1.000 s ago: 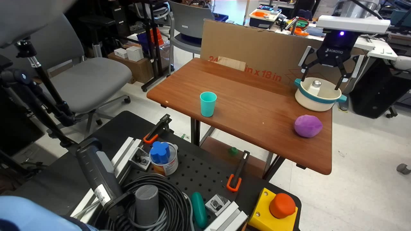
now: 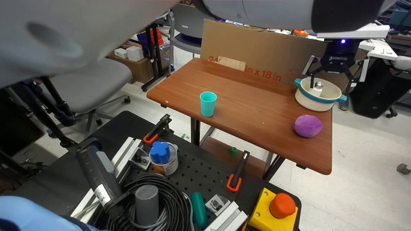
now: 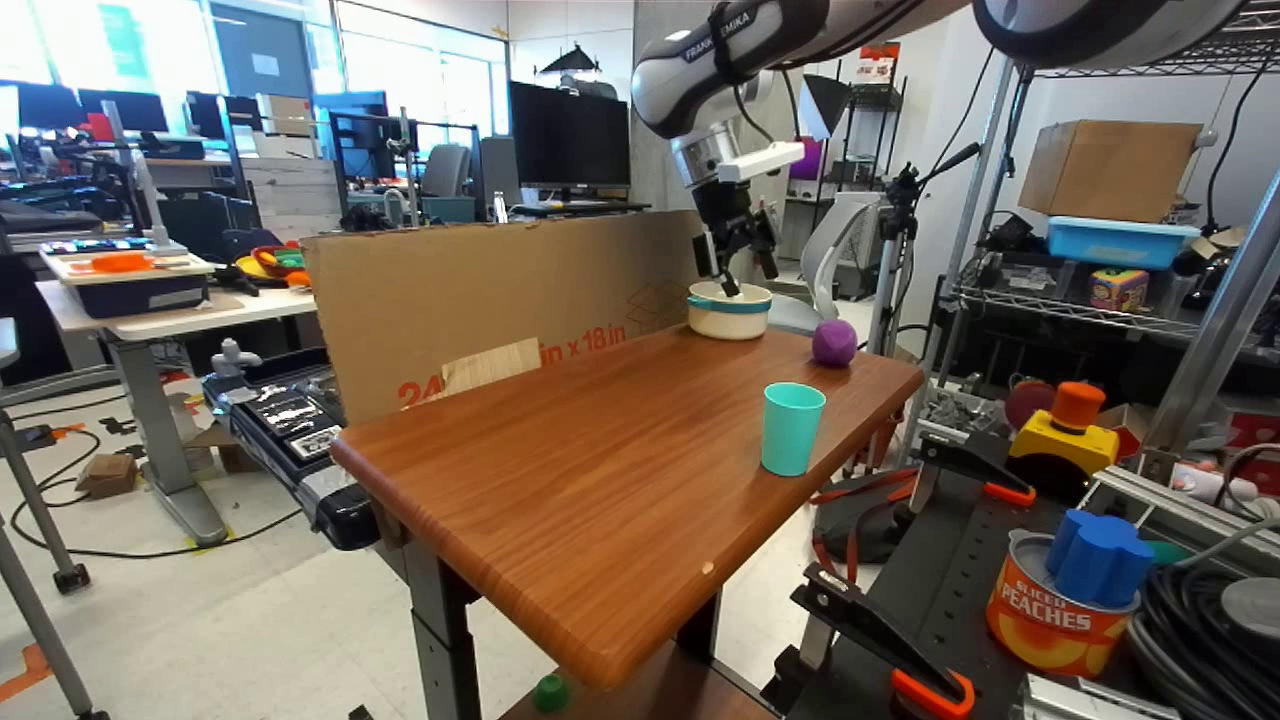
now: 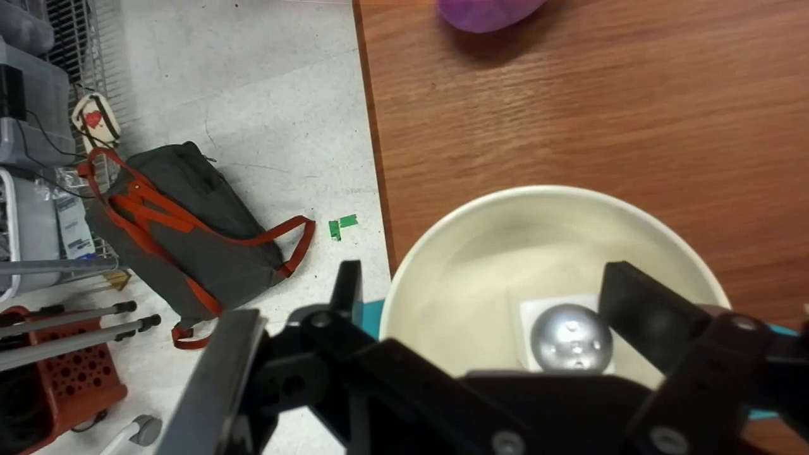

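Note:
A cream pot [image 2: 314, 103] with teal handles stands at the table's far right corner. Inside it is a small white item with a round silver top [image 4: 570, 339], which leans in exterior view 1. My gripper [image 2: 332, 81] hangs over the pot, open. In the wrist view one fingertip [image 4: 633, 296] is beside the silver top and the other is out past the pot's rim; nothing is held. The purple ball-like object [image 2: 308, 125] rests near the table's right edge. A turquoise cup [image 3: 793, 430] stands upright by the table's long edge.
Behind the wooden table [image 2: 239, 100] a cardboard sheet [image 3: 504, 288] stands upright, close to the pot. The table's middle is bare. A black cart with clamps, a peaches can [image 3: 1065, 606] and a yellow button box [image 2: 273, 209] stands nearby.
The arm now crosses the top of exterior view 1. My gripper has shifted slightly right and remains open. The silver-topped item leans more and sits a little lower than before.

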